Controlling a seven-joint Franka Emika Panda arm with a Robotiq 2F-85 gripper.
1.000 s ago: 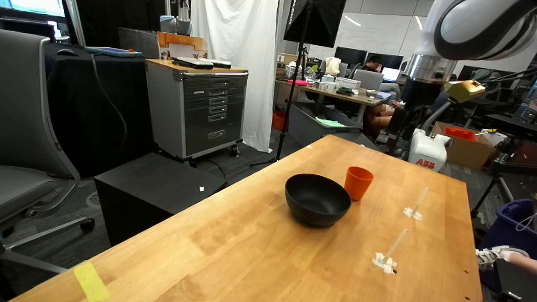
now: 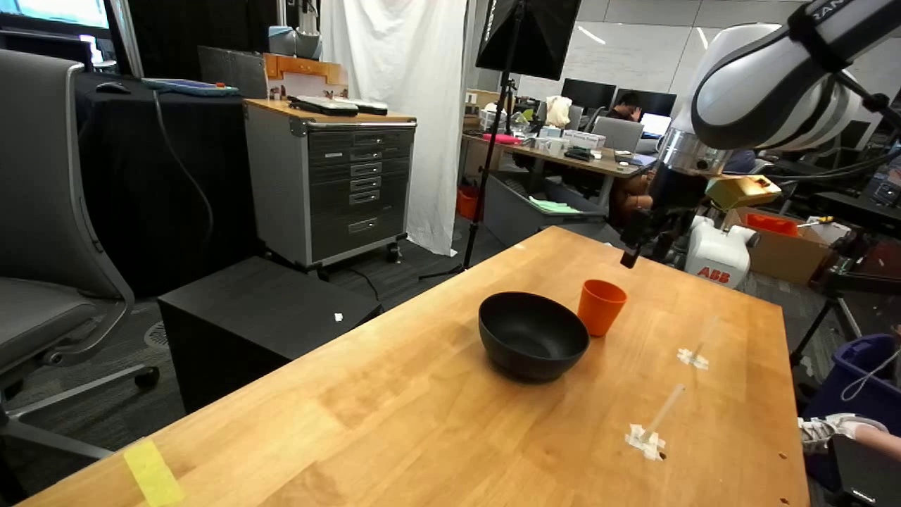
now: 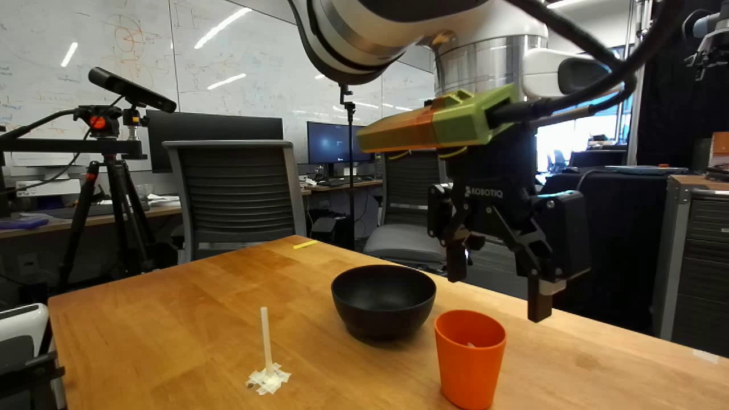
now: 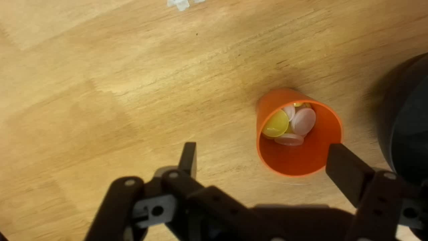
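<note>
An orange cup (image 3: 471, 365) stands upright on the wooden table, close beside a black bowl (image 3: 384, 300). In the wrist view several yellow and pale pink discs (image 4: 303, 121) lie inside the cup (image 4: 277, 97), and only the left edge of the bowl (image 4: 413, 120) shows at the right. My gripper (image 3: 499, 290) is open above the table, higher than the cup, with nothing between its fingers. From the wrist view, one fingertip (image 4: 348, 172) overlaps the cup's lower right rim, while the other fingertip (image 4: 188, 160) is over bare wood. The bowl (image 2: 533, 338) looks empty in exterior view 1.
Two thin translucent sticks rise from taped patches on the table; the nearer stick (image 2: 664, 411) stands in front of the bowl and cup in exterior view 1. A yellow tape strip (image 2: 153, 473) marks the far left end. Much of the table (image 2: 363, 422) is clear.
In exterior view 1 the arm and gripper have shifted left, closer to the cup, and the gripper's tilt has changed. Cup and bowl have stayed in place.
</note>
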